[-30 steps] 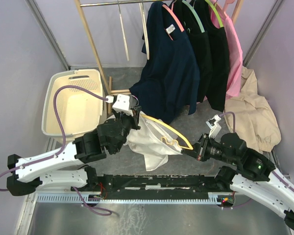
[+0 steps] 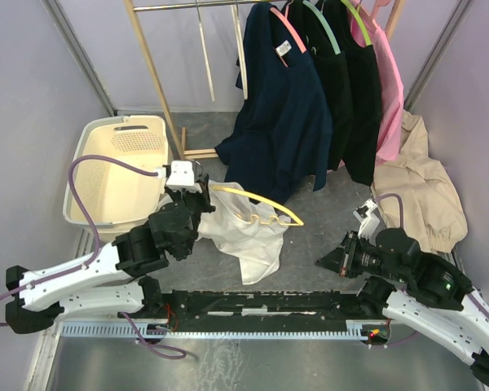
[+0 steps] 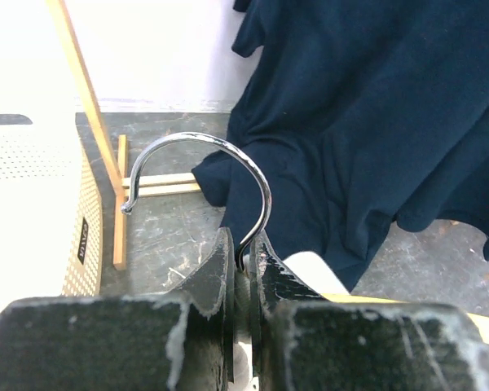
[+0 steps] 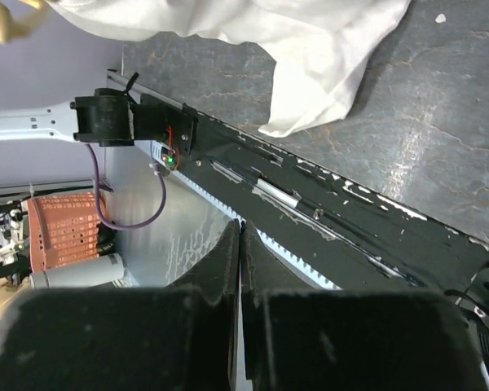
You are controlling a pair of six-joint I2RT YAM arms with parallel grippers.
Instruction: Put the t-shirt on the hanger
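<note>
The yellow hanger (image 2: 265,200) is held up by its metal hook (image 3: 265,195), with my left gripper shut on the hook. A white t-shirt (image 2: 257,257) hangs loosely below and behind it on the left side. The hanger's right end is bare of cloth in the top view. How the collar sits at the hanger's left end is hidden by the left arm. My right gripper is shut, with nothing between its fingers. It is to the lower right of the hanger tip, apart from the shirt (image 4: 318,77).
Behind stands a rack whose rail (image 2: 171,7) carries a navy shirt (image 2: 281,106), other clothes and empty hangers. A cream basket (image 2: 75,187) is at the left, beige cloth (image 2: 420,187) at the right. Bare grey floor (image 2: 326,220) lies between the arms.
The shirt's edge has come out of the right gripper, which has drawn slightly away from the hanger and lowered. The left gripper has shifted left with the hanger, whose right end is now uncovered.
</note>
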